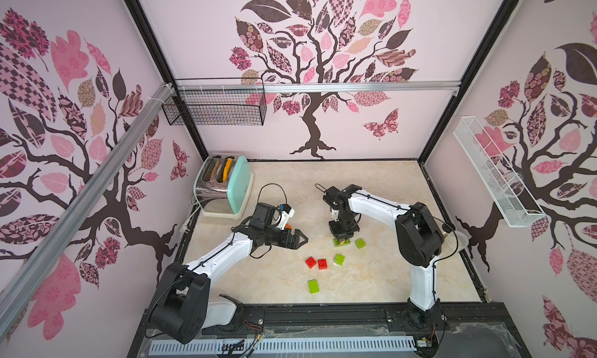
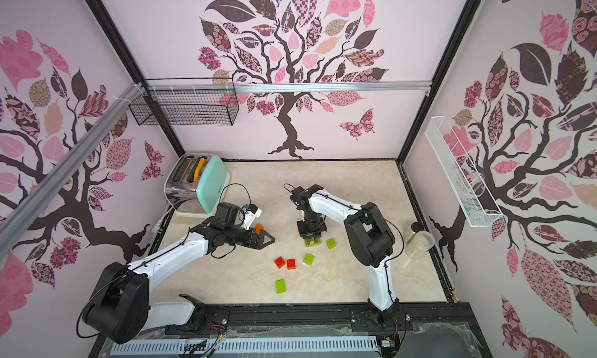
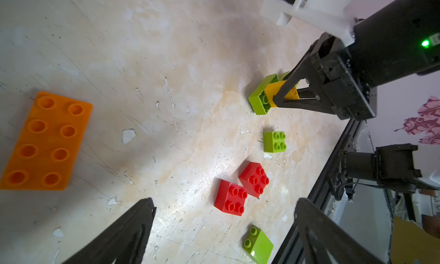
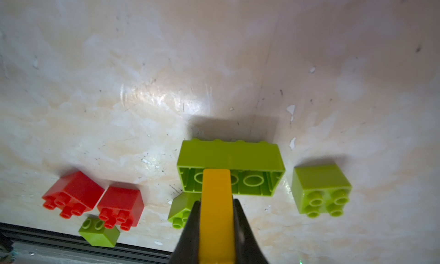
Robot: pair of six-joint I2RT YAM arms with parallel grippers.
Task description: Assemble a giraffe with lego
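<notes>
My right gripper is shut on a yellow brick [image 4: 216,236]. The yellow brick's far end meets the hollow underside of a long green brick [image 4: 231,154]; how firmly they are joined cannot be told. In the left wrist view the yellow brick [image 3: 274,90] reaches the long green brick [image 3: 259,104] too. My left gripper stands open and empty at the left of the work area. An orange brick [image 3: 48,142], studs up, lies left of its fingers [image 3: 133,232].
Two red bricks [image 1: 311,262] lie close together on the table. Small green bricks lie near them: one to the right [image 1: 360,243], one in the middle [image 1: 339,259], one near the front edge [image 1: 313,286]. A toaster [image 1: 224,187] stands at the back left.
</notes>
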